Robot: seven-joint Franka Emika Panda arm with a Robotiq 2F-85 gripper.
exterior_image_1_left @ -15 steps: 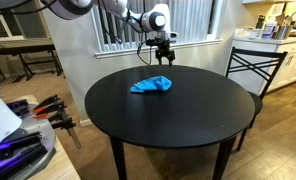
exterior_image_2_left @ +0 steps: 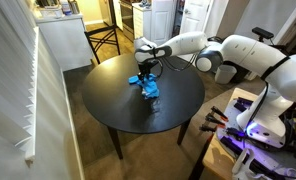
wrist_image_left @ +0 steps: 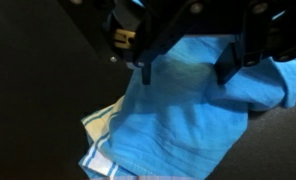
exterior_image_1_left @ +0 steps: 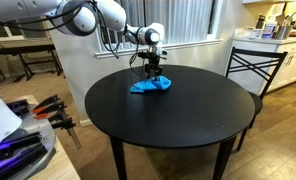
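A bright blue cloth [exterior_image_1_left: 151,86] lies crumpled on the round black table [exterior_image_1_left: 178,108]. My gripper [exterior_image_1_left: 154,76] is down at the cloth's far side in the first exterior view. Seen from the other side, the cloth [exterior_image_2_left: 149,87] lies below and beside the gripper [exterior_image_2_left: 142,74]. In the wrist view the cloth [wrist_image_left: 178,110] spreads under the fingers, with a white and blue striped edge [wrist_image_left: 100,135] at lower left. The gripper is part open, its fingers apart over the cloth. Whether the fingertips touch the fabric is hard to tell.
The tabletop around the cloth is bare. A black chair [exterior_image_1_left: 256,68] stands by the table's far right edge. Beyond it is a counter with a sink [exterior_image_1_left: 273,40]. A white wall [exterior_image_2_left: 26,90] runs along one side.
My arm has come down from above the table's far side to the cloth, where the gripper now sits low. The cloth's outline looks about the same.
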